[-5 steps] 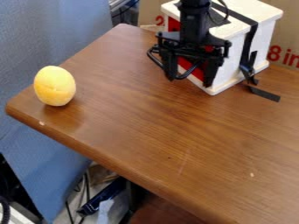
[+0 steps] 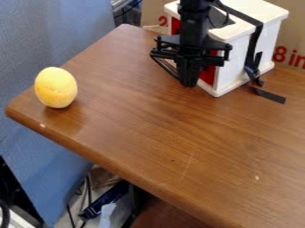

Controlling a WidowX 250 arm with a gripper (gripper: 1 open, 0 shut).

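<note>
My black gripper point(image 2: 188, 73) hangs at the upper middle of the camera view, low in front of a white box point(image 2: 227, 78) with red panels and a black strap. Its fingertips are dark and close together, so I cannot tell whether they are open or shut. A pale yellow egg-shaped object point(image 2: 56, 86) sits near the left edge of the wooden table, well apart from the gripper.
A blue padded surface point(image 2: 30, 142) lies beyond the table's left edge, with cables and items on the floor below. A cardboard box point(image 2: 290, 53) stands behind the white box. The middle and right of the tabletop are clear.
The gripper has moved slightly down and to the left beside the white box. The yellow object has not moved.
</note>
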